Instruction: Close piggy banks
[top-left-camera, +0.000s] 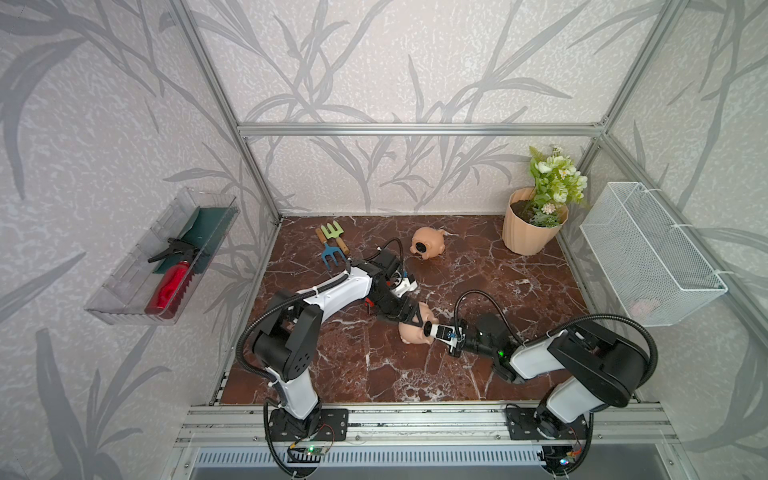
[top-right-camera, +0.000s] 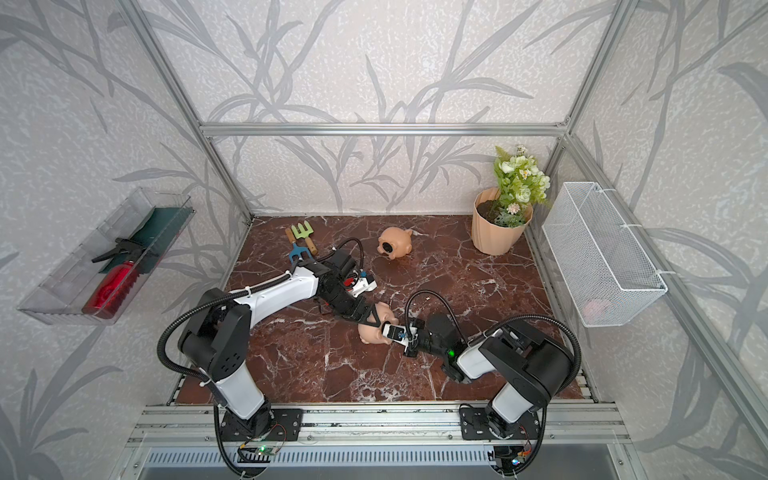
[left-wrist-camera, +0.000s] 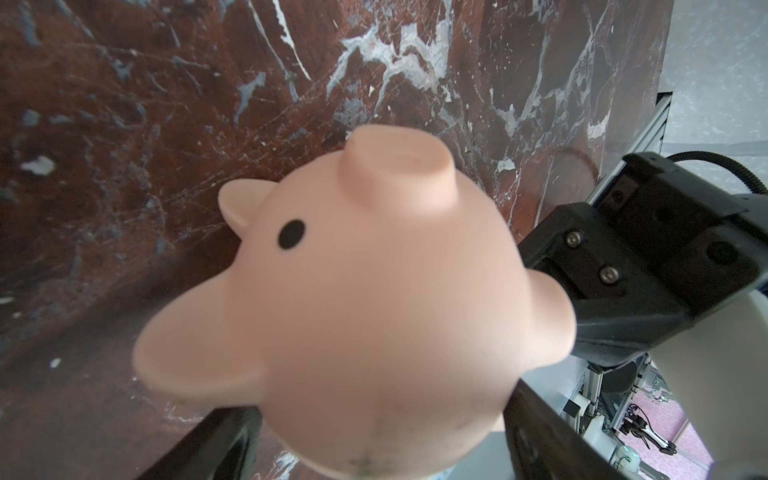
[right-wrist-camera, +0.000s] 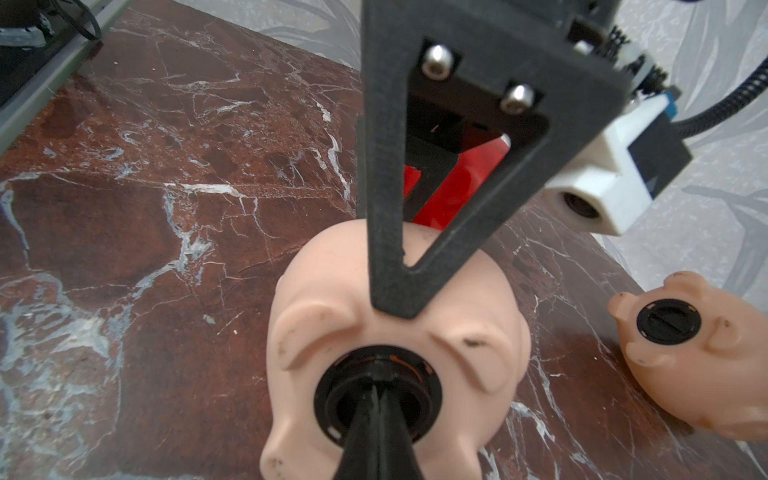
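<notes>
A pink piggy bank (top-left-camera: 414, 329) lies near the middle of the table with its belly toward my right arm. My left gripper's (left-wrist-camera: 382, 424) spread fingers straddle it, close against its sides; whether they grip it is unclear. Its belly shows a black ring (right-wrist-camera: 324, 404) round a dark opening. My right gripper is shut, tips in front of or inside that ring, and they hide its middle; nothing shows between the fingers. A second piggy bank (right-wrist-camera: 720, 364) rests farther back, a black plug (right-wrist-camera: 668, 321) in its belly.
Toy garden forks (top-left-camera: 330, 244) lie at the back left. A potted plant (top-left-camera: 528, 228) stands back right. A clear bin (top-left-camera: 128, 308) hangs left, and a white mesh basket (top-left-camera: 656, 264) hangs right. The table is free behind my right arm.
</notes>
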